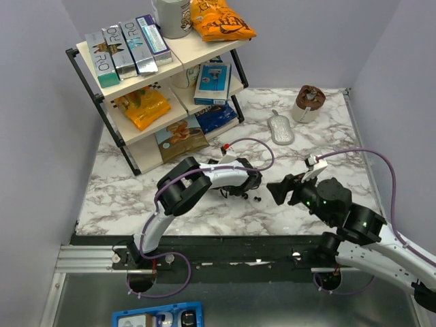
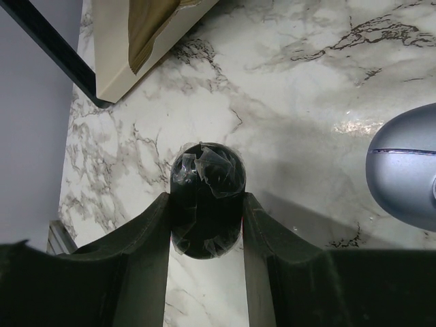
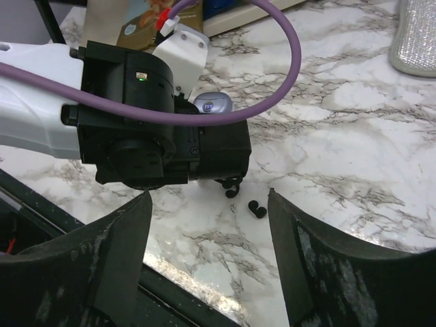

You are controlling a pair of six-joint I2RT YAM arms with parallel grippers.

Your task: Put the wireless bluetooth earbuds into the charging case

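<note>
My left gripper is shut on a dark oval charging case (image 2: 208, 197) wrapped in clear film, low over the marble table. A silver-lilac rounded object (image 2: 402, 163) lies to its right in the left wrist view, and behind the left arm (image 3: 212, 102) in the right wrist view. Small black earbuds (image 3: 257, 209) lie on the table right of the left gripper, another (image 3: 231, 192) partly hidden by it. My right gripper (image 1: 279, 189) hangs open above the table at the right, nothing between its fingers.
A shelf rack (image 1: 136, 119) with boxes and bags stands at the back left. A grey mesh pad (image 1: 281, 129) and a brown-topped container (image 1: 308, 105) sit at the back right. The table's front edge runs close below both arms.
</note>
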